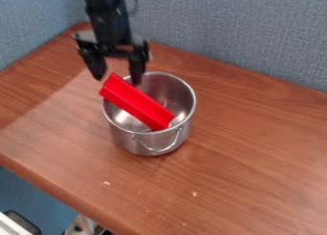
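A silver metal pot (149,138) with a wire handle stands on the wooden table. A red oblong block (136,102) leans inside it, its upper left end rising over the rim. My black gripper (114,64) hangs from the top, blurred, just behind and above the pot and the raised end of the block. It stands open, with nothing seen between its fingers.
The bare wooden table (255,162) is clear to the right and left of the pot. A grey-blue wall (243,29) runs along the back. The table's front edge crosses the lower left.
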